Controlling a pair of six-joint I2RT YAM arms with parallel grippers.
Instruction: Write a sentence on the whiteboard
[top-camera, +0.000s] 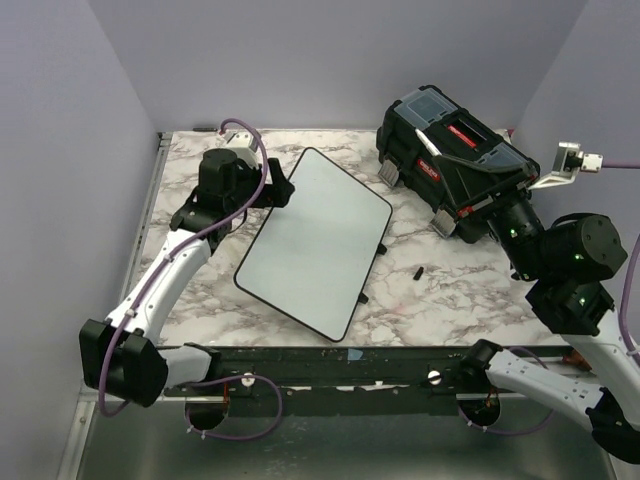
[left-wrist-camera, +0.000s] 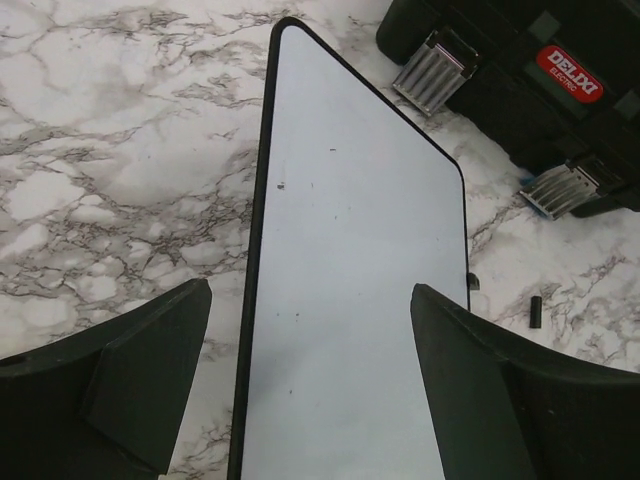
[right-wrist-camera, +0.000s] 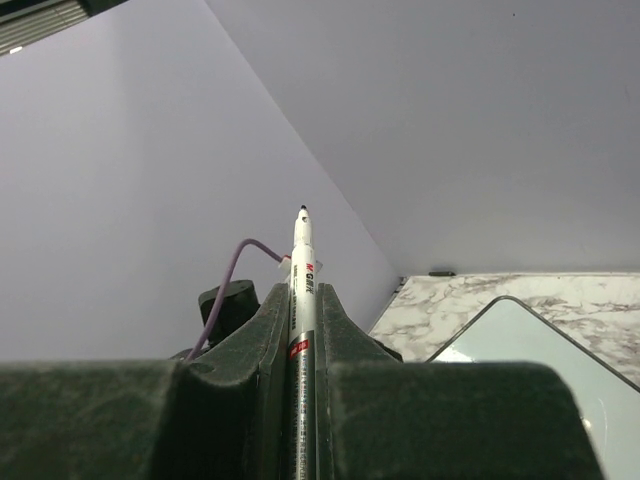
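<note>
The whiteboard (top-camera: 315, 250) lies on the table with its black frame. No writing shows on it, only a few dark specks in the left wrist view. My left gripper (top-camera: 284, 190) is above its left edge, open; in the left wrist view nothing lies between the wide-apart fingers (left-wrist-camera: 120, 390). My right gripper is raised on the right, shut on a white marker (right-wrist-camera: 303, 255) with red markings. The marker's dark tip is bare and points away from the fingers. A small black cylinder (top-camera: 419, 272), perhaps its cap, lies right of the board.
A black and grey toolbox (top-camera: 450, 150) with red labels stands at the back right, near my right gripper in the top view. Black clips (top-camera: 363, 297) sit at the board's right edge. Walls enclose the marble table (top-camera: 190, 270), whose left part is mostly clear.
</note>
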